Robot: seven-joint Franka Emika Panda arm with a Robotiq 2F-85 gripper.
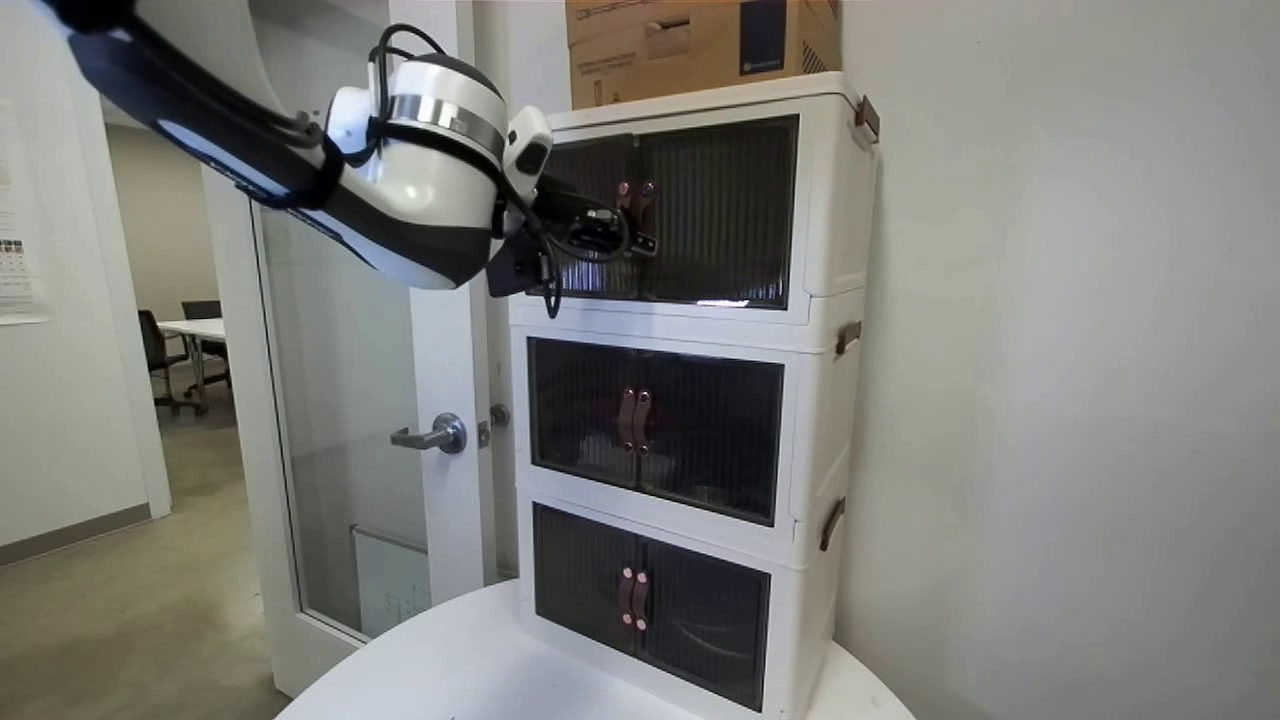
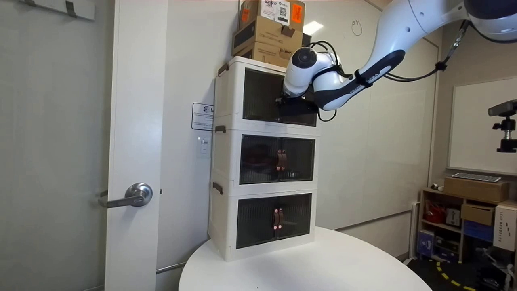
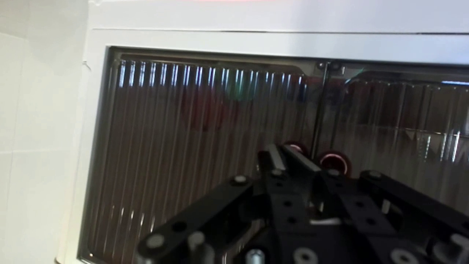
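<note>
The top cabinet's left door (image 3: 189, 154) and right door (image 3: 395, 132) are dark ribbed panels, standing nearly flush in the wrist view. Each carries a brown strap handle at the middle seam; studs of the left handle (image 1: 624, 194) and right handle (image 1: 649, 192) show in exterior view 1. My gripper is at these handles, its fingertips a little apart. Behind the fingertips sits the right handle's lower stud, with the left one's stud (image 3: 334, 162) just beside them. Whether the strap lies between the fingers is hidden.
Below are the middle cabinet (image 1: 654, 426) and bottom cabinet (image 1: 648, 600), both with doors shut, stacked on a round white table (image 2: 339, 262). Cardboard boxes (image 2: 266, 36) rest on top. A glass door with a lever handle (image 1: 432, 432) stands to the left in exterior view 1.
</note>
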